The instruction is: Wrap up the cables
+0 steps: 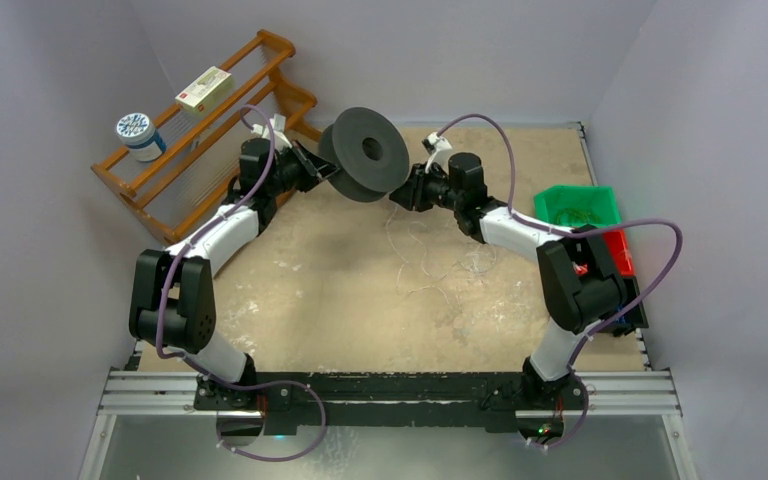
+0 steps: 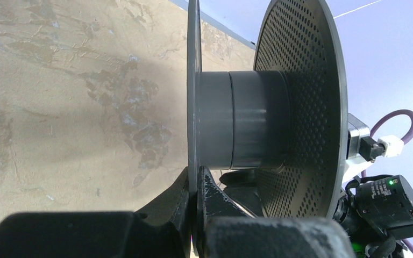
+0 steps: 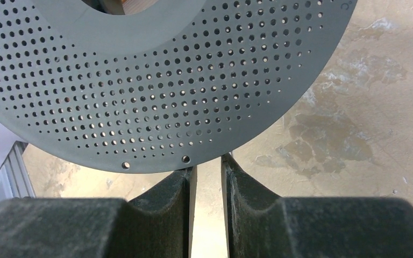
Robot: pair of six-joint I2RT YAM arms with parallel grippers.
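A dark grey spool (image 1: 372,150) with two wide flanges is held up off the table between both arms. My left gripper (image 1: 330,172) is shut on the thin edge of its left flange (image 2: 193,107); the bare drum (image 2: 247,121) shows between the flanges. At the lower edge of the perforated right flange (image 3: 156,107), my right gripper stands open, its fingertips close to the rim; whether they touch it I cannot tell. Thin white cable (image 1: 425,270) lies in loose loops on the table, below and right of the spool.
A wooden rack (image 1: 150,185) with a box (image 1: 204,90) and a jar (image 1: 140,136) stands at back left. At the right are a green bin (image 1: 577,204) and a red bin (image 1: 618,250). The table's (image 1: 320,310) front middle is clear.
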